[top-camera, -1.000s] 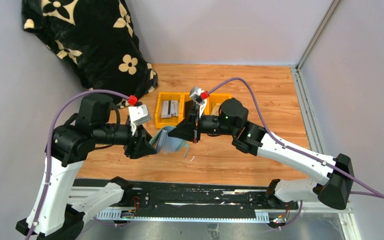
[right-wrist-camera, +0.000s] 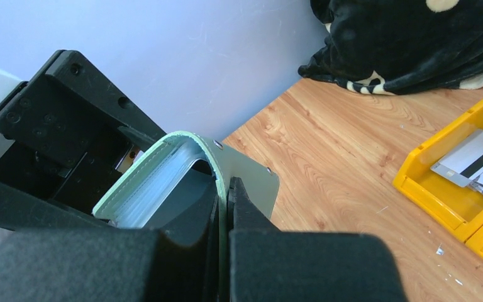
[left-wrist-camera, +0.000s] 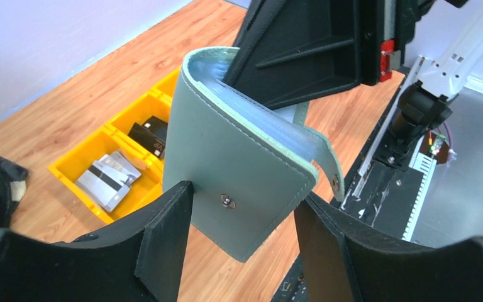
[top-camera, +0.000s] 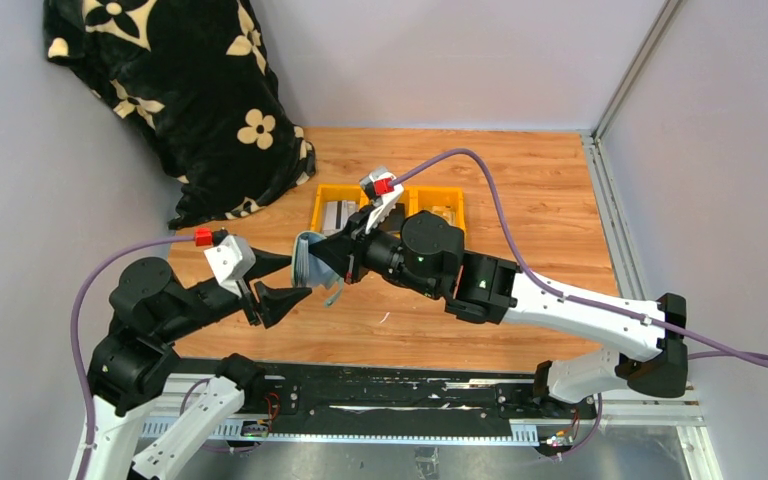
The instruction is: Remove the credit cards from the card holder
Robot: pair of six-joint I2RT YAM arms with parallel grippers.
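Observation:
A pale green card holder (left-wrist-camera: 233,170) with clear inner sleeves (right-wrist-camera: 157,182) is held in the air, its flap strap (left-wrist-camera: 330,160) hanging loose. My right gripper is shut on one cover of it, the thin cover passing between the fingers. From the left, my left gripper (top-camera: 296,276) faces the holder with its fingers apart; in the left wrist view its two fingers (left-wrist-camera: 170,233) stand on either side of the cover. Whether they touch it I cannot tell. No card shows clearly inside the sleeves.
A yellow divided bin (left-wrist-camera: 69,171) stands behind the holder on the wooden table. White and grey cards (left-wrist-camera: 107,182) lie in one compartment, dark items (left-wrist-camera: 149,135) in another. A black patterned cushion (top-camera: 190,100) fills the back left. The table's front middle is mostly bare.
My left gripper has drawn left and its fingers have spread apart. My right gripper has carried the holder left and slightly back, toward the left gripper.

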